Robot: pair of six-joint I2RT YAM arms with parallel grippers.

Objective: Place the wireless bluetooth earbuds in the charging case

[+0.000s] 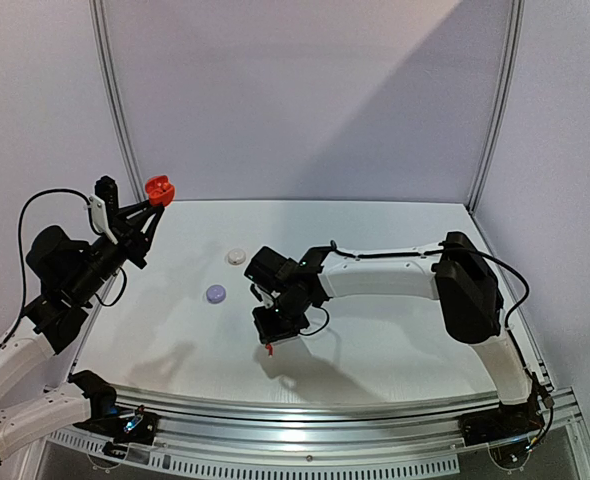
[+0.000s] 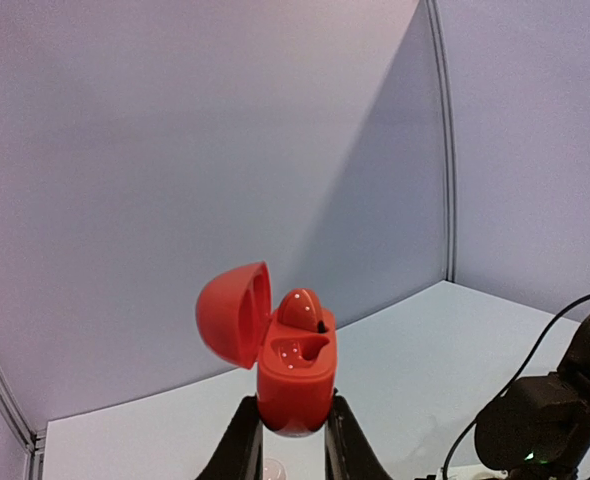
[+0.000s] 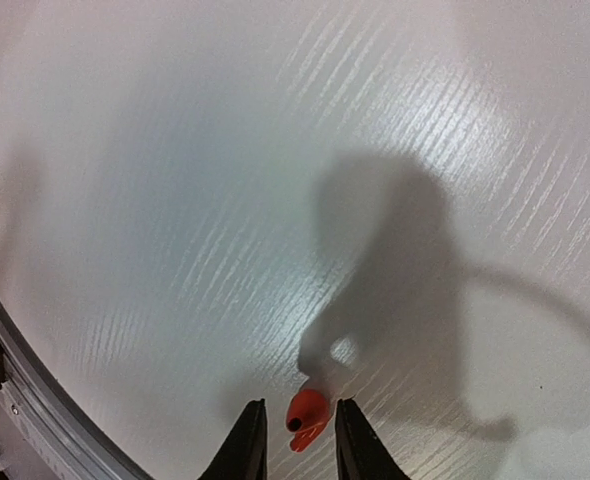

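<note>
Up at the left, my left gripper is shut on the red charging case (image 2: 295, 375), whose lid (image 2: 232, 318) stands open. One red earbud (image 2: 301, 309) sits in the case's far slot; the near slot (image 2: 300, 350) looks empty. In the right wrist view another red earbud (image 3: 308, 410) lies on the white table, its stem toward the camera's lower side. My right gripper points down over it, part open. The earbud appears between the two fingertips, with a gap on each side. In the top view this earbud shows just in front of the right gripper.
A white round disc (image 1: 236, 256) and a lilac one (image 1: 216, 293) lie on the table left of my right gripper. The metal rail (image 1: 305, 412) runs along the front edge. The table's right and back areas are clear.
</note>
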